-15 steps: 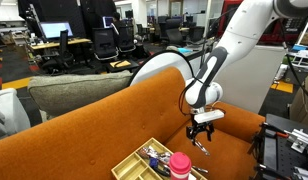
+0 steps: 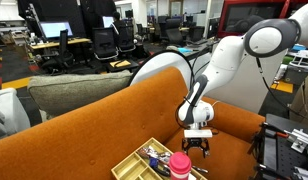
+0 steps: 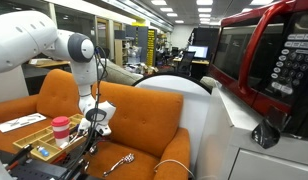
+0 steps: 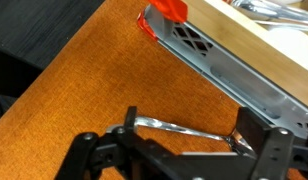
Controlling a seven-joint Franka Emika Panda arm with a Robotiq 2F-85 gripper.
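Note:
My gripper stands open, low over the orange seat, its two black fingers wide apart. Between and beyond the fingertips in the wrist view lies a thin silver utensil (image 4: pixel 176 127), its right end partly behind the right finger. I cannot tell from this view whether it touches either finger. Exterior view 1 has the gripper (image 2: pixel 196 139) close above the seat, right of the wooden tray (image 2: pixel 125 167). In exterior view 2 a silver utensil (image 3: pixel 117 163) rests on the seat to the right of the gripper (image 3: pixel 96 132); whether it is the same one is unclear.
A white container with a red-pink lid (image 2: pixel 180 161) stands in the tray, near the gripper. The tray holds several utensils. A perforated metal strip (image 4: pixel 199 45) runs along its edge. Open orange seat (image 3: pixel 144 135) lies to the right in exterior view 2.
Over the last second my gripper has come down toward the seat and slightly left in exterior view 1. The tray and the lidded container have stayed in place.

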